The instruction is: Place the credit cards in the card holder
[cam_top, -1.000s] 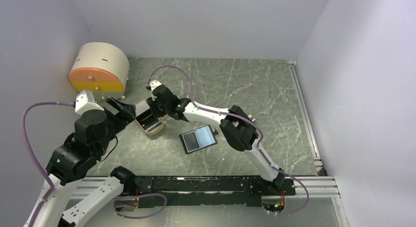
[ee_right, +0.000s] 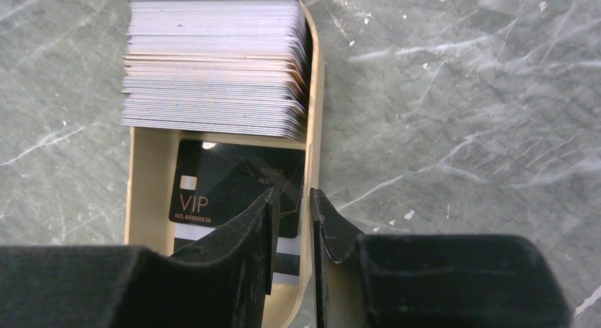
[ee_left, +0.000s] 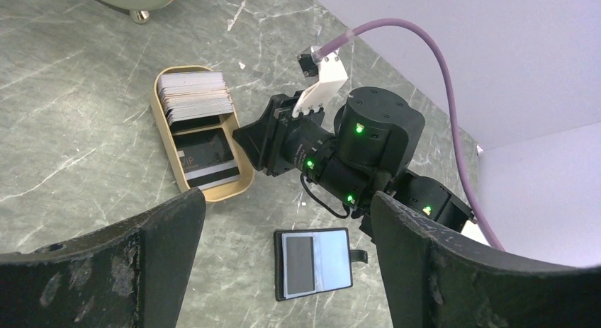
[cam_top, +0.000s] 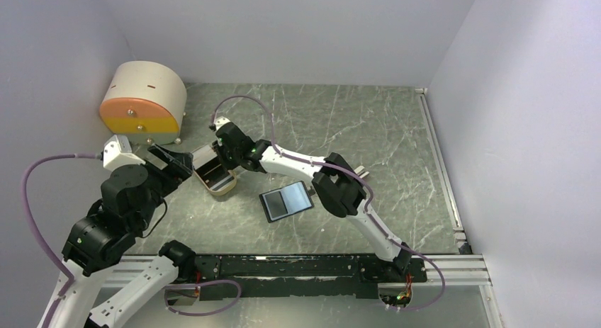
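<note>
A beige box (ee_right: 149, 172) holds a stack of pale cards (ee_right: 212, 66), a black VIP card (ee_right: 212, 186) and other cards beneath it. My right gripper is at the box's long wall, its fingertips slightly apart with that wall between or just below them; contact is unclear. A black card holder (cam_top: 286, 200) with grey and light-blue faces lies in front of the box. My left gripper is open above the table left of the box, with nothing between its fingers.
A cream cabinet (cam_top: 142, 91) with orange and yellow fronts stands at the back left. Walls enclose the grey marble table (cam_top: 368, 122). Its back and right areas are mostly clear.
My left arm has moved slightly left. The right gripper has shifted slightly left in the top view. The box and holder look unmoved.
</note>
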